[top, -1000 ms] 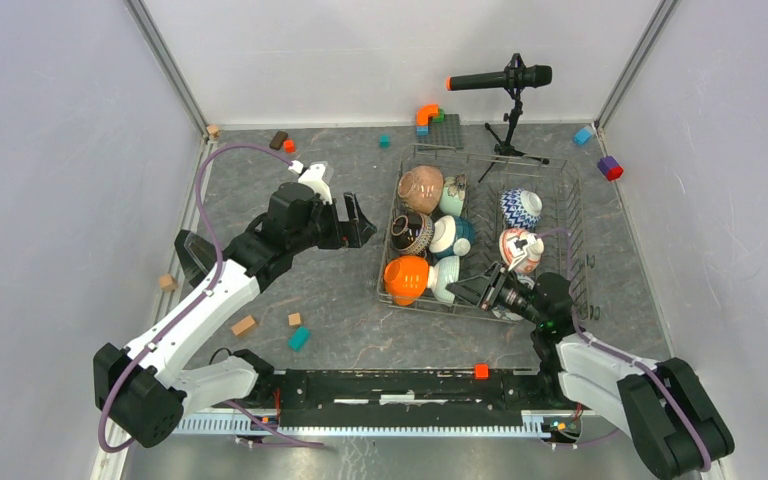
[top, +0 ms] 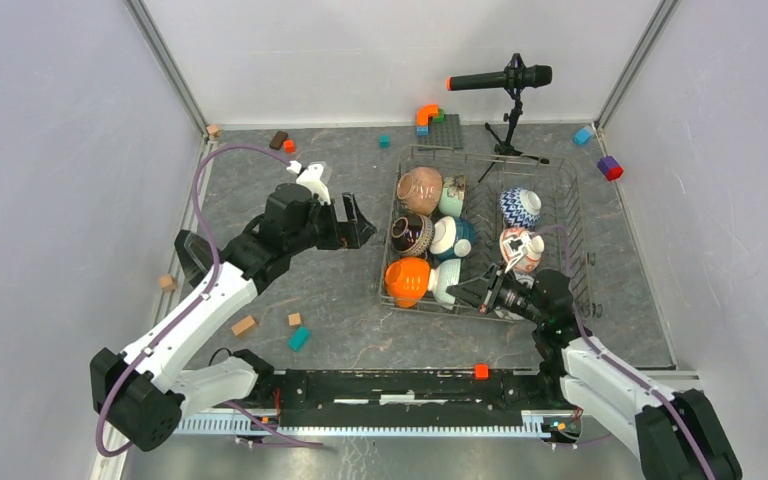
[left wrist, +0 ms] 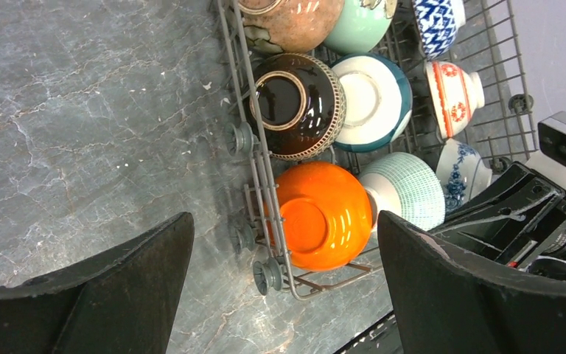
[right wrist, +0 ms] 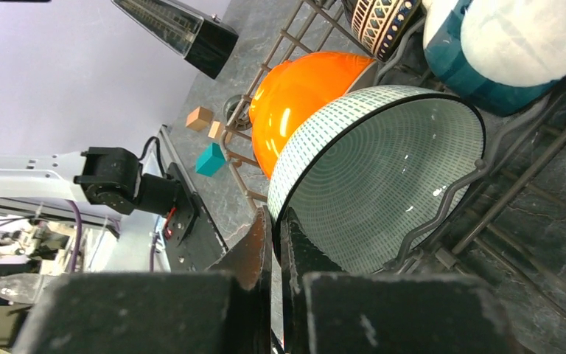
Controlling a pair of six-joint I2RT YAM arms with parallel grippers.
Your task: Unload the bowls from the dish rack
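Note:
In the right wrist view my right gripper is shut on the near rim of the green-white checked bowl (right wrist: 390,169), one finger on each side of its wall. That bowl rests on its side in the wire dish rack (top: 572,205), behind a bent wire. Touching its foot is the orange bowl (left wrist: 324,215) at the rack's front left corner. Behind them sit a dark brown bowl (left wrist: 298,107) and a teal-rimmed bowl (left wrist: 372,102). My left gripper is open and empty, hanging left of the rack in the top view (top: 350,222).
Brown (top: 420,189), pale green (top: 452,196), blue zigzag (top: 520,207) and red-patterned (top: 522,249) bowls fill other rack places. A microphone stand (top: 513,110) rises behind. Small blocks, such as a teal one (top: 299,338), lie about. The tabletop left of the rack is largely free.

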